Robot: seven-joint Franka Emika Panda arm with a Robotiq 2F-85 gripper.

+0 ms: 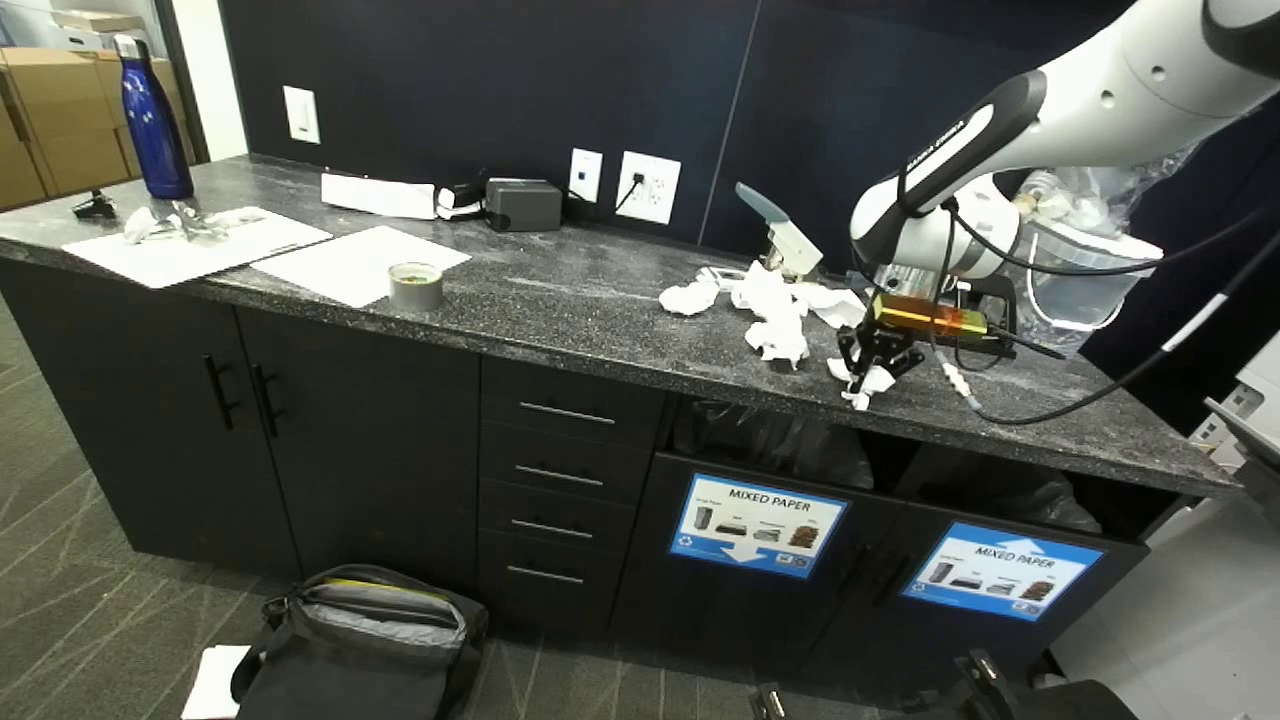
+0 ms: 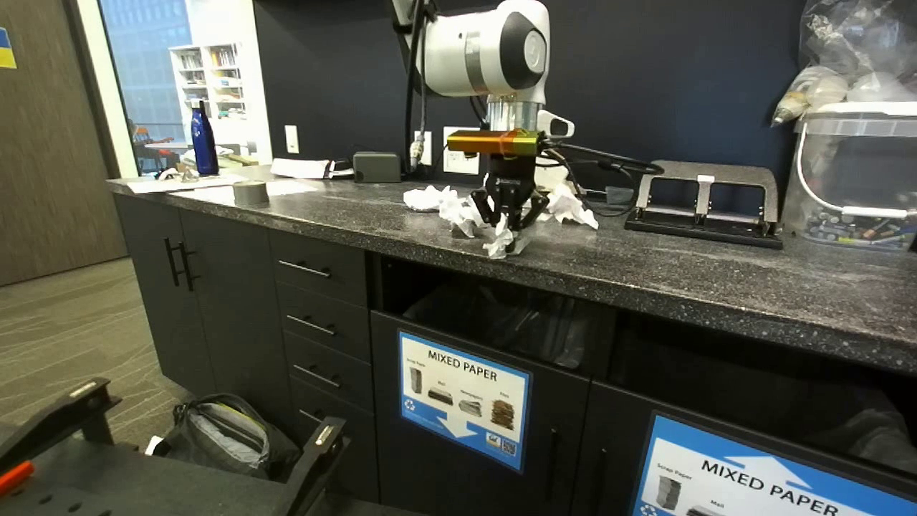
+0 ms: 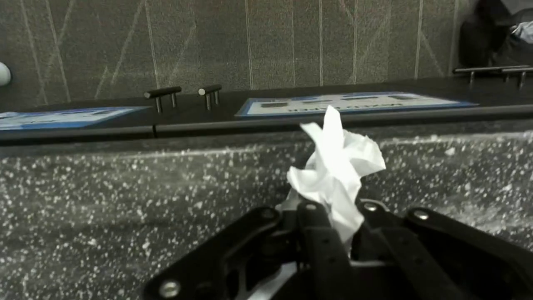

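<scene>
A crumpled white paper is pinched between the black fingers of my gripper, which is shut on it. In exterior view 1 the gripper is near the counter's front edge, with the held paper showing below it. Exterior view 2 shows the held paper low, close to the countertop; whether it touches cannot be told. Other crumpled white papers lie in a cluster to the left of the gripper and farther back.
Below the counter are open bin slots above "MIXED PAPER" signs. A clear bucket and a hole punch stand to the right. A tape roll and a blue bottle are at the left.
</scene>
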